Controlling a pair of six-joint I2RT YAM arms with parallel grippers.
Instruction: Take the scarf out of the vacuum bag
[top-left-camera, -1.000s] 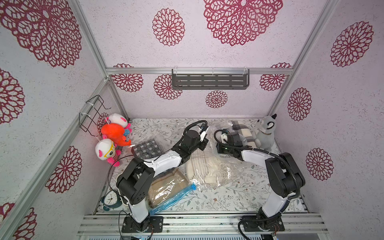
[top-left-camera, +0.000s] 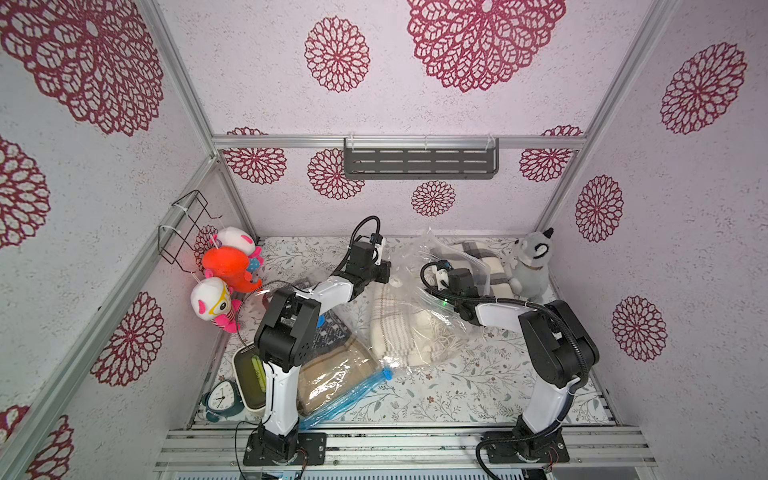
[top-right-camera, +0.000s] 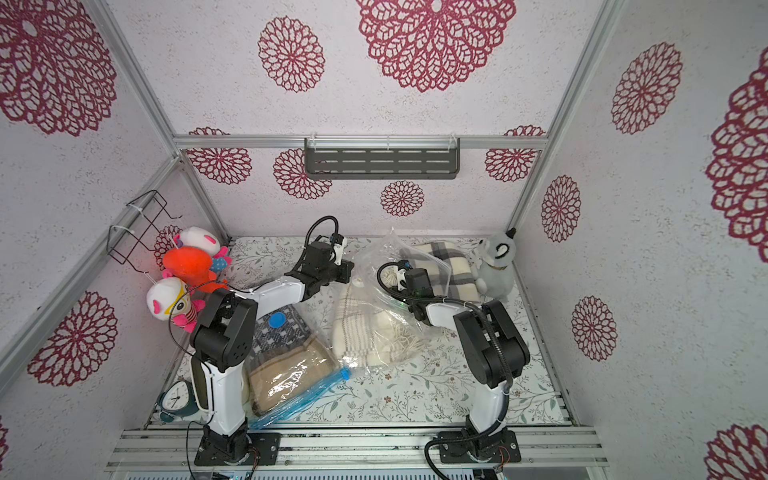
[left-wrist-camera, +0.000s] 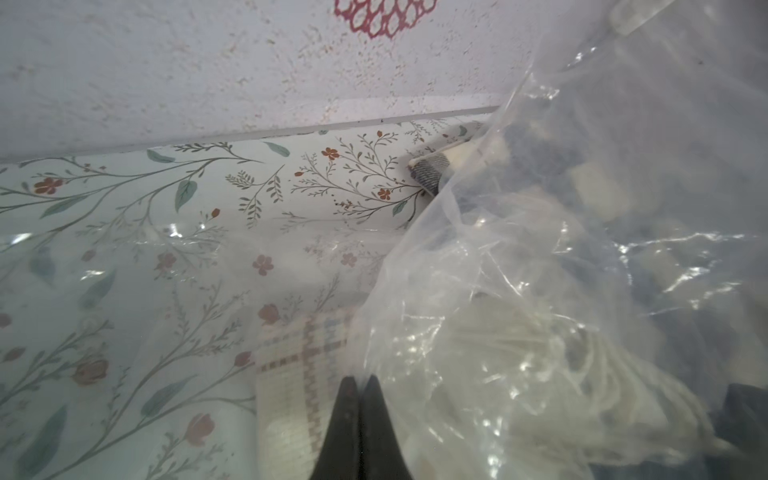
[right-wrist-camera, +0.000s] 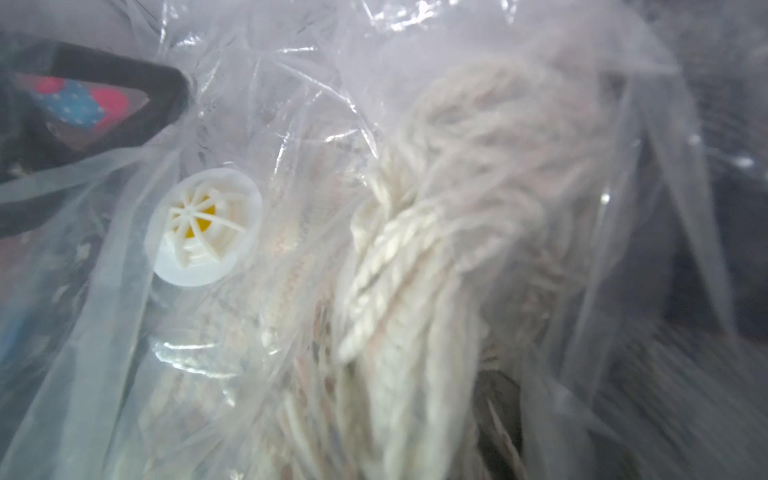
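A cream plaid scarf (top-left-camera: 392, 324) with fringe (right-wrist-camera: 416, 304) lies in a clear vacuum bag at the middle of the table; the bag (left-wrist-camera: 560, 240) rises in crumpled folds. My left gripper is shut at the bag's upper left edge, with nothing clearly held between its fingers. My right gripper (top-left-camera: 440, 284) is inside or against the bag's folds by the fringe; its fingertips are hidden, so what it grips is unclear. The bag's white valve (right-wrist-camera: 204, 224) shows beside the fringe.
Bagged textiles (top-left-camera: 336, 372) lie front left. Plush toys (top-left-camera: 228, 268) sit along the left wall, a clock (top-left-camera: 224, 397) in the front-left corner. A checked cloth (top-right-camera: 456, 272) and grey plush (top-right-camera: 496, 268) occupy the back right. The front-right table is clear.
My left gripper has moved up and toward the back left. The bag's plastic stands higher between the grippers. My right gripper has shifted slightly left.
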